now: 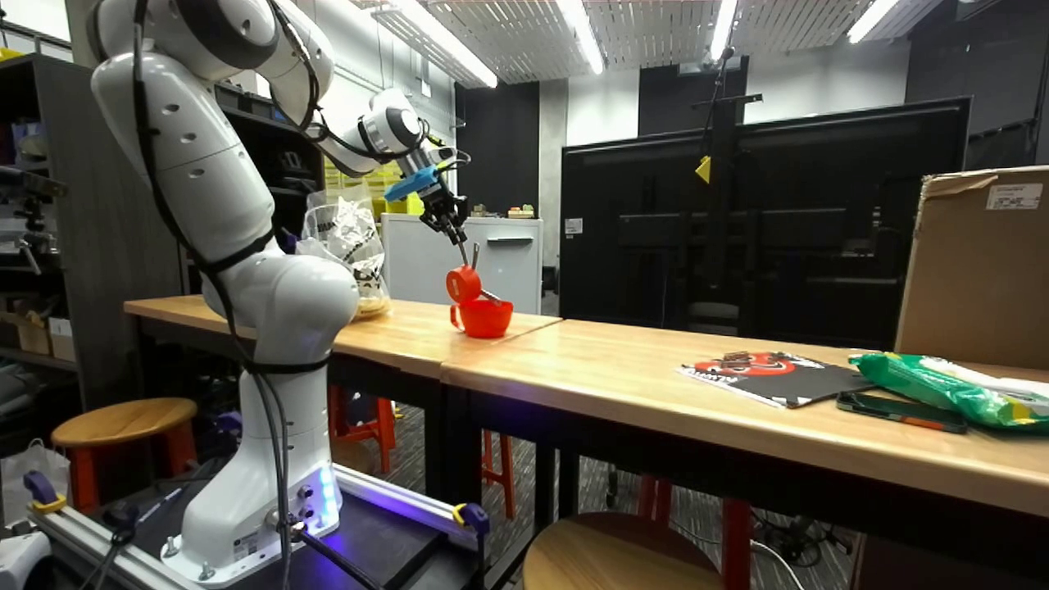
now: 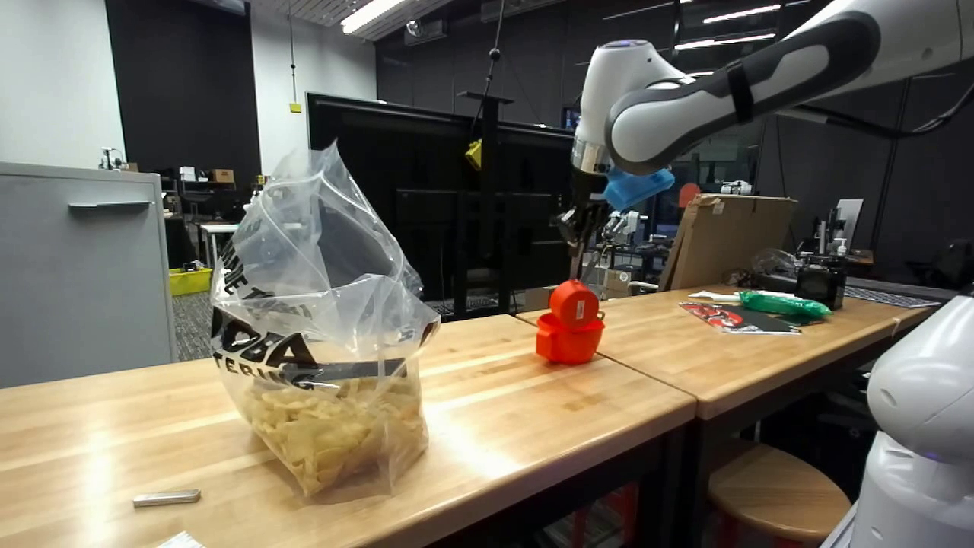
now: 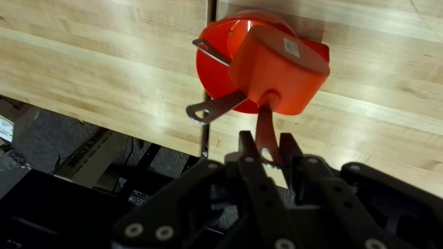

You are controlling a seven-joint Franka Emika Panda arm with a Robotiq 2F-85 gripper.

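By its handle, a red measuring cup (image 3: 278, 74) hangs from my gripper, which is shut on that handle; the cup's flat bottom with a white label is turned sideways. Below it stands a red bowl (image 3: 211, 70) with a side handle, on the wooden table. In the wrist view the held cup covers part of the bowl. Two more metal handles stick out there: one upper handle (image 3: 211, 52) and one lower handle (image 3: 216, 108). From outside, the held cup (image 2: 575, 301) shows just above the bowl (image 2: 568, 342), overlapping its rim; whether they touch I cannot tell.
A clear bag of chips (image 2: 329, 411) stands on the same table, with a small metal bar (image 2: 166, 498) near it. On the adjoining table lie a dark printed sheet (image 1: 777, 377), a phone (image 1: 900, 411) and a green packet (image 1: 959, 388). The tabletop between is clear.
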